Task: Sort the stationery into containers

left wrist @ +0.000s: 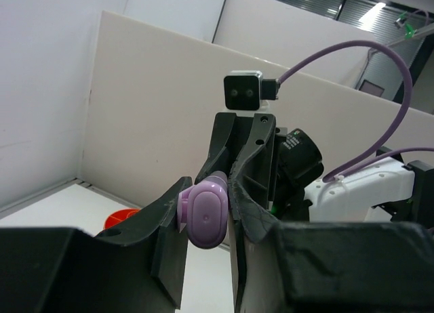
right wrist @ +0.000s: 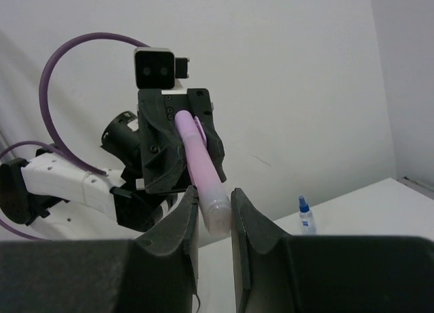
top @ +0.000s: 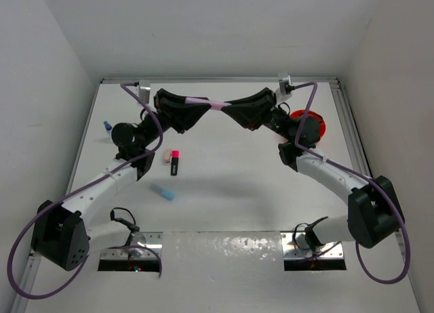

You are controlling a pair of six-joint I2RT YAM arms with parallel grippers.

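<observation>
A pink-lilac pen hangs level in the air between both grippers, above the middle back of the table. My left gripper is shut on one end of it; in the left wrist view its rounded lilac end pokes out between the fingers. My right gripper is shut on the other end, whose pale tip shows between the fingertips in the right wrist view. A red container is partly hidden behind the right arm.
A pink-capped black marker, a pale pink item and a light blue item lie left of centre. A small blue-capped bottle stands at the far left. The table's middle is clear.
</observation>
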